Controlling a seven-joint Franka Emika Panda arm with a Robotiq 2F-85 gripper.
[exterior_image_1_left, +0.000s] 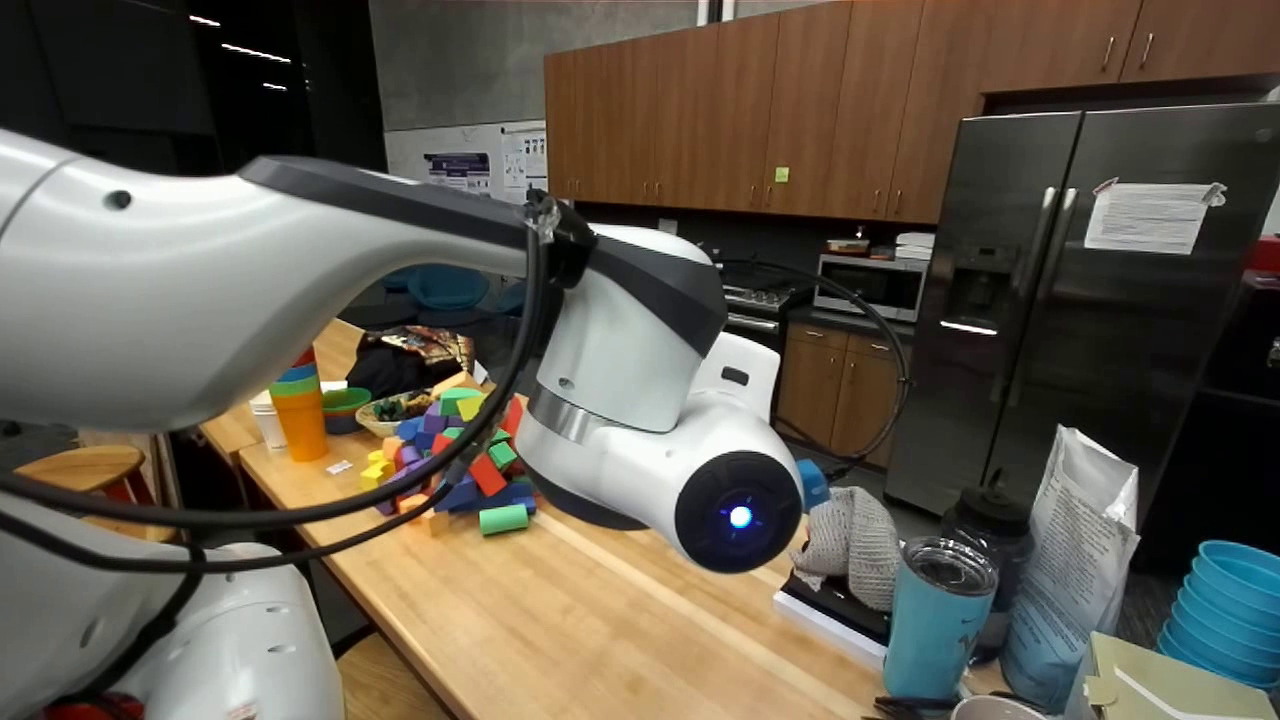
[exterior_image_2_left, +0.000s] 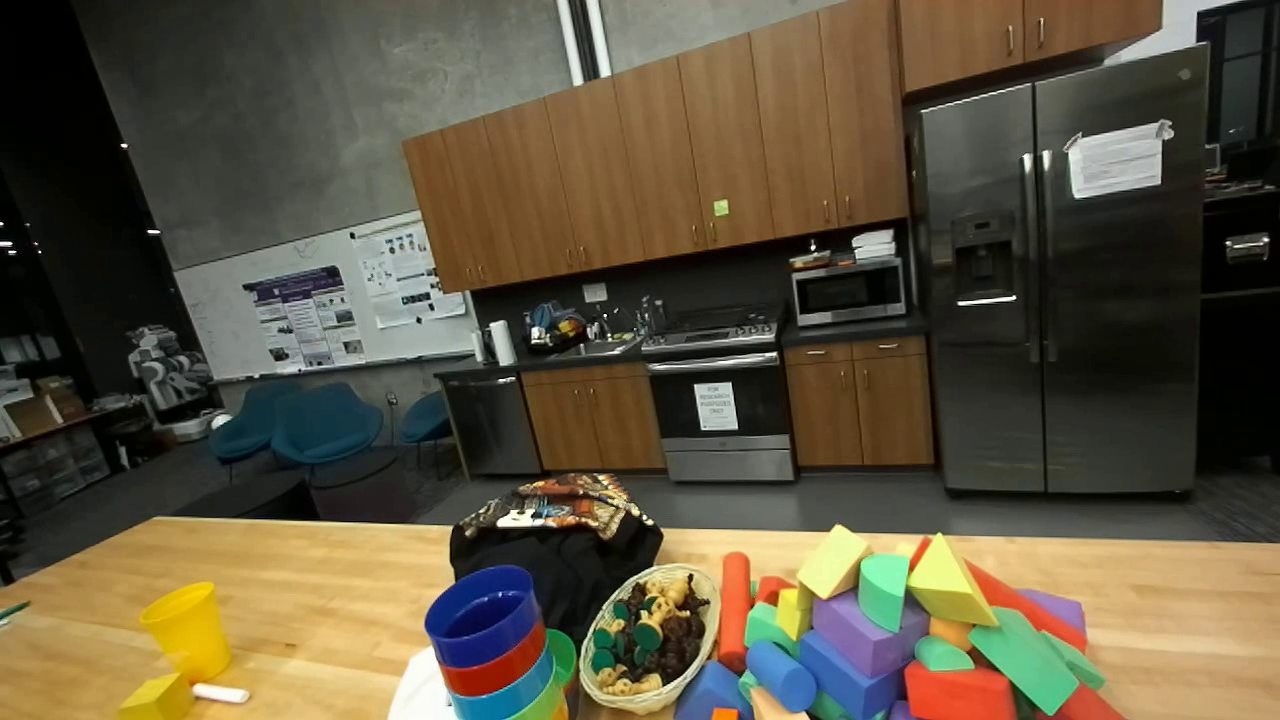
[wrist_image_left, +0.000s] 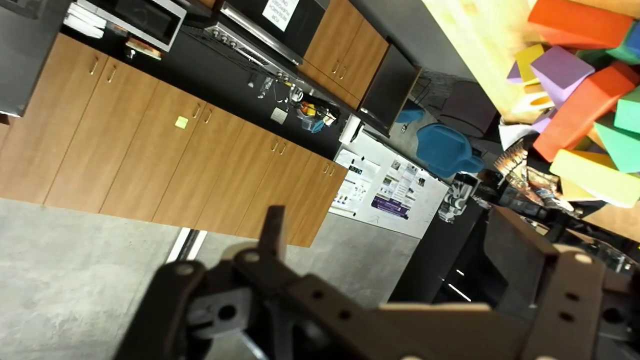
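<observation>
In the wrist view my gripper stands open, its fingers wide apart. Nothing shows between them except the distant wall, cabinets and whiteboard. Beyond the fingers, at the upper right of that view, lies a pile of coloured blocks on the table. The same pile fills the lower right of the second exterior view. From the first exterior view, the arm's wrist is held above the wooden table and hides the gripper; the blocks lie behind it to the left.
Stacked cups and a basket stand by the blocks. On the right are a grey cloth, a blue tumbler, a tall bag and blue bowls. The front middle of the table is clear.
</observation>
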